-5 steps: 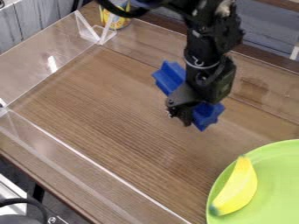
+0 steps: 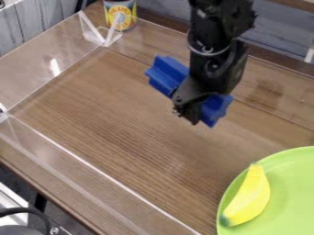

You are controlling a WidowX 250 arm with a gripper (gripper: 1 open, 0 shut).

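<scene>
My dark gripper (image 2: pixel 194 106) hangs in the upper right of the wooden work surface, over a blue object (image 2: pixel 167 76) that shows on both sides of it, at the left and at the lower right. The gripper hides the middle of the blue object, and whether its fingers hold it is not clear.
A green plate (image 2: pixel 288 218) with a yellow banana (image 2: pixel 249 195) on it lies at the lower right. A yellow-labelled can (image 2: pixel 120 15) stands at the back left beside clear plastic walls (image 2: pixel 37 64). The middle and lower left of the surface are clear.
My gripper and the blue object have shifted slightly upward in the view, toward the back. The plate and banana stay still.
</scene>
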